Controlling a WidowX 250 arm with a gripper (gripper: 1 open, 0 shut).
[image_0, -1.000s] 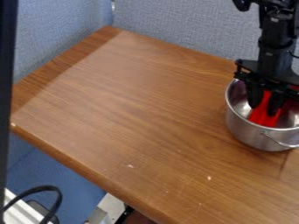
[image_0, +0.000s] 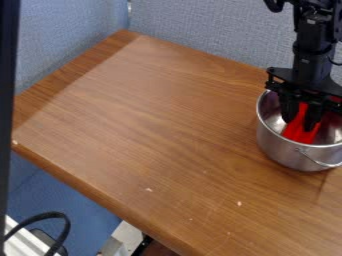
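Observation:
A steel pot (image_0: 289, 151) with a wire handle sits at the right side of the wooden table. Inside it is a red object (image_0: 298, 128). My black gripper (image_0: 299, 106) reaches down into the top of the pot, over or at the red object. Its fingertips are partly hidden, so I cannot see whether it is open or holds anything.
The left and middle of the table are bare. Padded grey-blue walls (image_0: 201, 30) bound the back and left. Black cables (image_0: 51, 217) are at the lower left, off the table.
My gripper and the pot have shifted very slightly to the left; otherwise the scene looks the same.

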